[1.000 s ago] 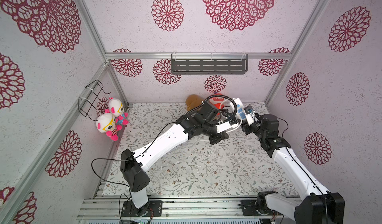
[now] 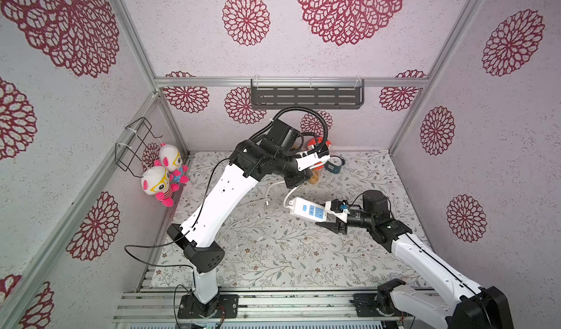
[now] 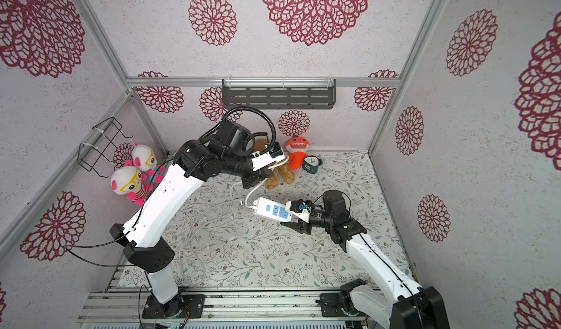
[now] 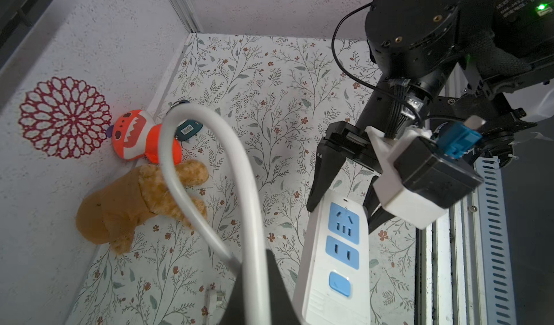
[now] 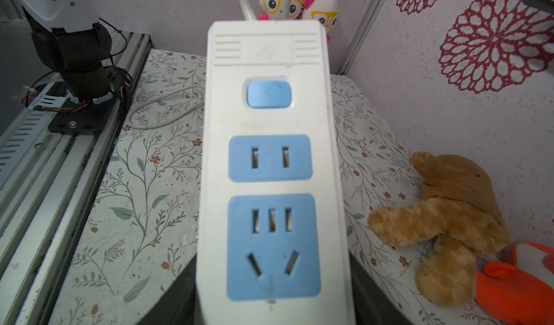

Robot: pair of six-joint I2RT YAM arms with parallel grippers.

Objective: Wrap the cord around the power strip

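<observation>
The white power strip [image 5: 271, 169], with blue sockets and a blue switch, is held off the table by my right gripper, shut on its end. In the top left view the strip [image 2: 308, 208] points left from that gripper. My left gripper is shut up and left of the strip's free end, with the white cord [image 4: 245, 175] at its fingertips. The cord arches up in a loop in the left wrist view. From the strip's far end the cord [image 2: 289, 195] rises toward the left gripper. Cord contact between the fingers is partly hidden.
A brown plush toy [image 4: 121, 209], an orange toy [image 4: 135, 137] and a small dark teal object [image 2: 333, 166] lie at the back. Two pink-and-white dolls [image 2: 163, 177] hang on the left. The table's front half is clear.
The right gripper has brought the strip left and forward, turning it from upright to pointing left. The left gripper has moved up and left, away from it.
</observation>
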